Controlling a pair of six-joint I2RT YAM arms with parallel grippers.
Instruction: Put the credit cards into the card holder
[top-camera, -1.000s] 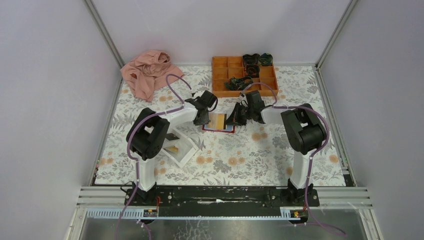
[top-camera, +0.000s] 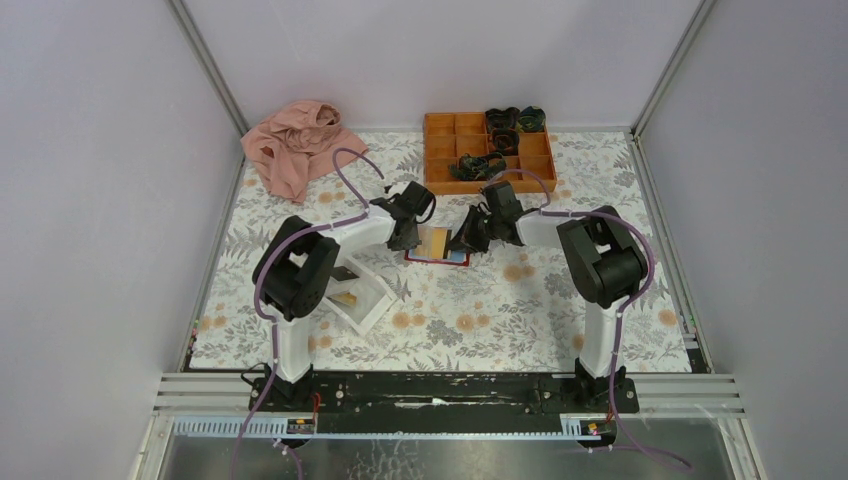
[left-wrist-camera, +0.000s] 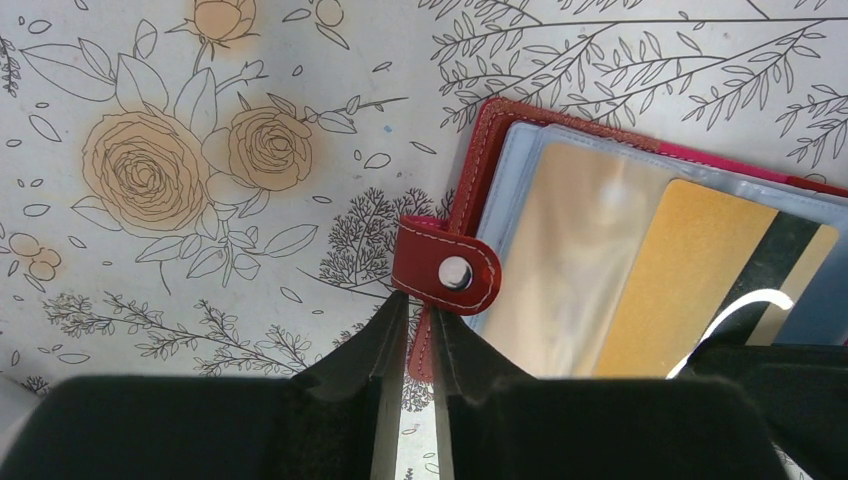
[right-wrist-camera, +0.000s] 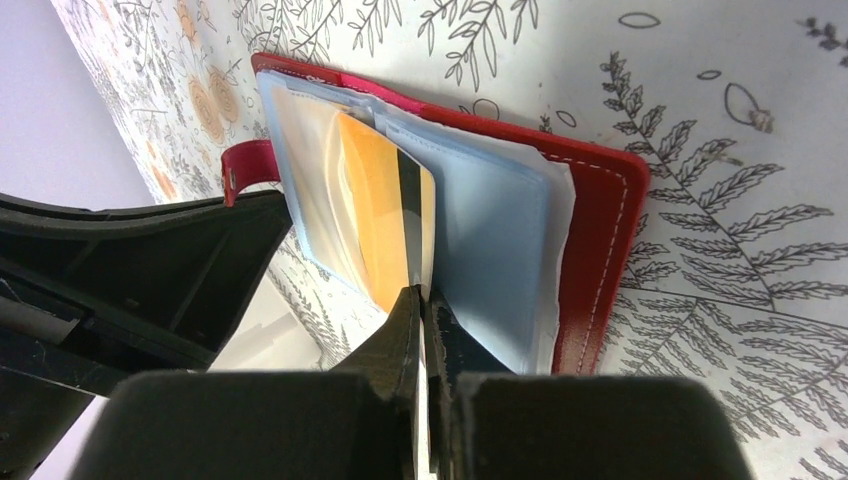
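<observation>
The red-edged card holder (top-camera: 438, 262) lies open on the table, with pale blue sleeves. A yellow card with a dark stripe (right-wrist-camera: 378, 205) is partly in a sleeve. At the holder's left edge, my left gripper stands slightly open below the snap strap (left-wrist-camera: 447, 266), with a narrow gap between its fingertips and the dark red edge showing there. Over the holder from the right, my right gripper is shut, its tips touching the card's striped edge. Whether the thin card is pinched between them is hard to tell.
A white tray (top-camera: 376, 312) holding a few cards sits at the front left, partly under the left arm. Behind the holder stands an orange divided organizer (top-camera: 438, 187) with dark rolled items. A pink cloth (top-camera: 300, 145) lies at the back left. The front right is clear.
My right gripper has shifted slightly left over the holder. The left arm, tray and holder look unmoved.
</observation>
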